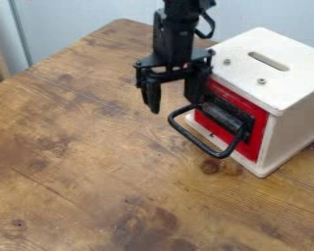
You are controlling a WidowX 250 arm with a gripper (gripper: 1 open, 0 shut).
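Observation:
My black gripper (pixel 173 90) hangs at the upper centre, just left of a white box (pixel 275 69) with a red front face. Its two fingers stand apart, pointing down, with nothing visible between them. A black U-shaped handle (pixel 216 151) sticks out from the red face, below and right of my gripper, around a dark slotted recess in that face.
The brown wooden table (pixel 81 167) is bare to the left and in front. A pale wall stands behind, and the box fills the right side with a slot and screws on its top.

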